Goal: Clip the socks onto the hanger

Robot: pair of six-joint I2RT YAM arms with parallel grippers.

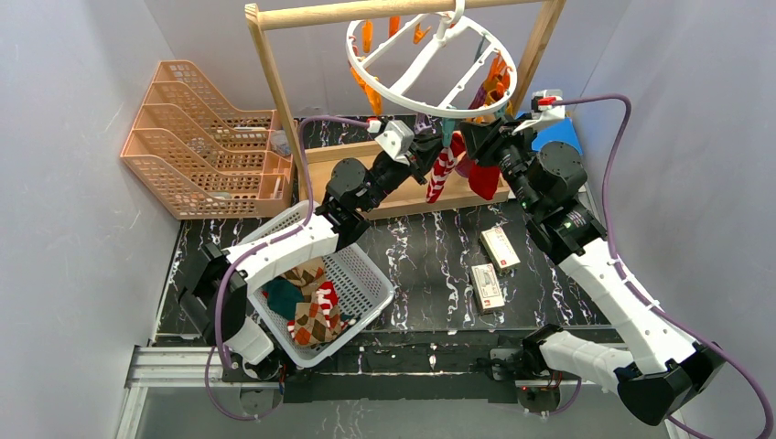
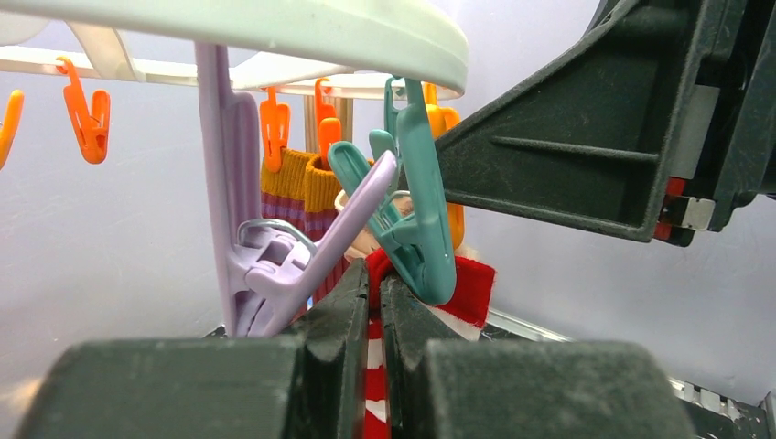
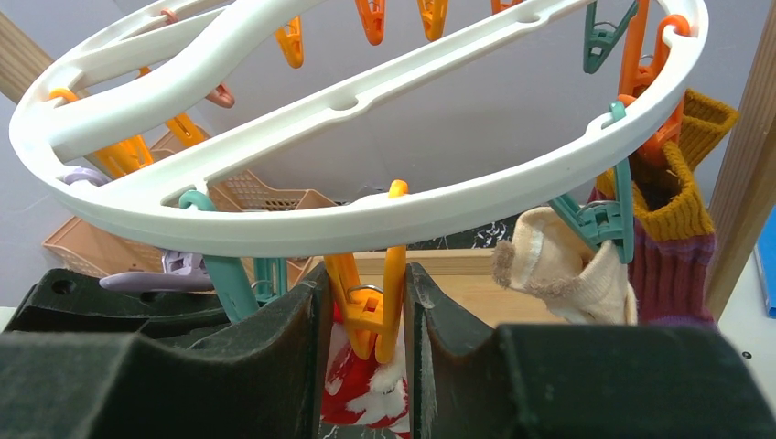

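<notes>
A red-and-white sock (image 1: 440,179) hangs below the front of the round white hanger (image 1: 437,112). My left gripper is shut on this sock near its top, just under a teal clip (image 2: 428,206) and beside a lilac clip (image 2: 222,174). From the right, my right gripper pinches a yellow-orange clip (image 3: 368,315) on the hanger's rim (image 3: 274,234). Behind that clip, the sock (image 3: 352,389) shows in the right wrist view. Whether its fabric lies inside the clip cannot be made out.
A mustard-and-purple sock (image 3: 675,224) and a cream sock (image 3: 572,261) hang from clips nearby. Folded socks lie in the grey basket (image 1: 371,279). Two small boxes (image 1: 488,288) rest on the dark table, while an orange rack (image 1: 206,137) stands at the back left.
</notes>
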